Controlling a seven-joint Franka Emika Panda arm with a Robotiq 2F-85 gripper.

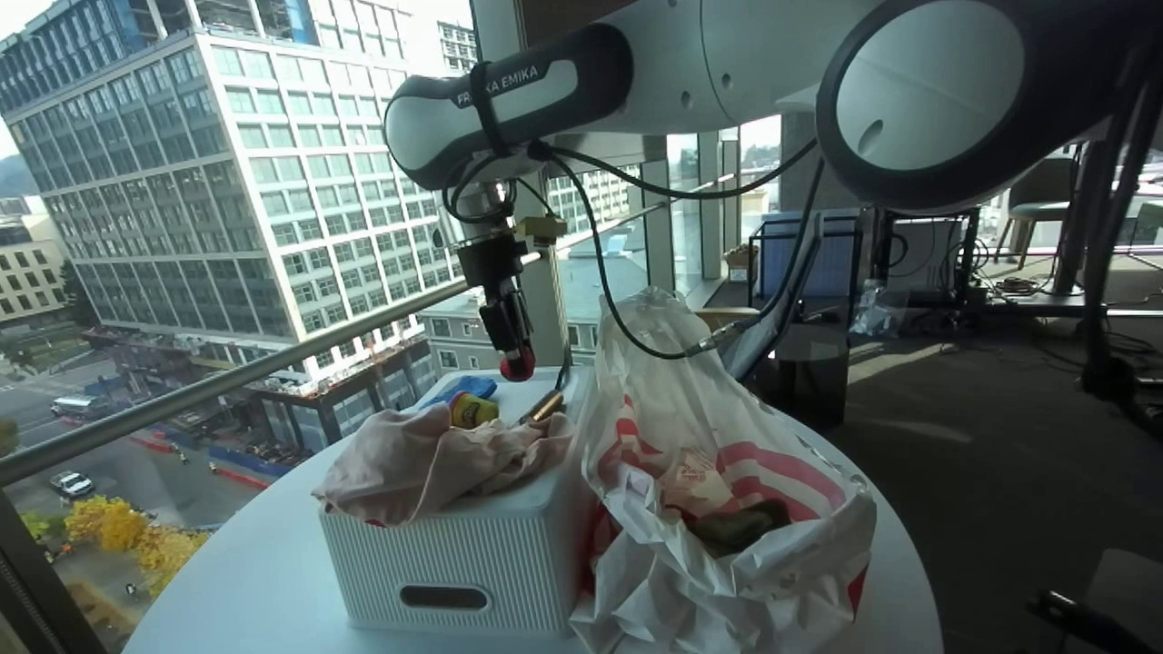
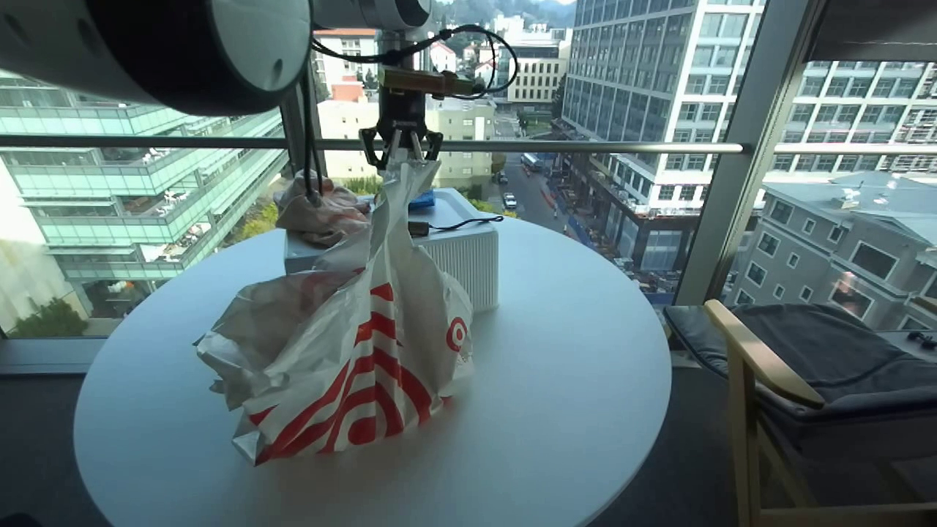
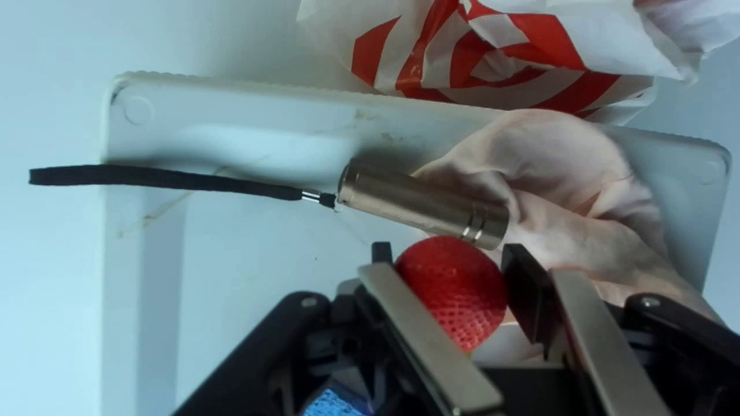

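A round red object with a dimpled surface (image 3: 454,288) is pinched between the fingers of my gripper. In exterior view 1 the same red object (image 1: 518,364) hangs from the gripper (image 1: 514,351), in the air above the upturned white box (image 1: 458,567). On the box lie a bronze flashlight (image 3: 423,202) with a black strap, a pale pink cloth (image 3: 569,180), a yellow tub (image 1: 473,411) and a blue item (image 1: 466,389). In exterior view 2 the white bag's peak hides the fingertips and the red object.
A white plastic bag with red markings (image 1: 725,490) stands open beside the box, its upper part rising high. A dark item (image 1: 741,528) shows inside it. The round white table (image 2: 562,386) has bare room around both, and windows lie behind.
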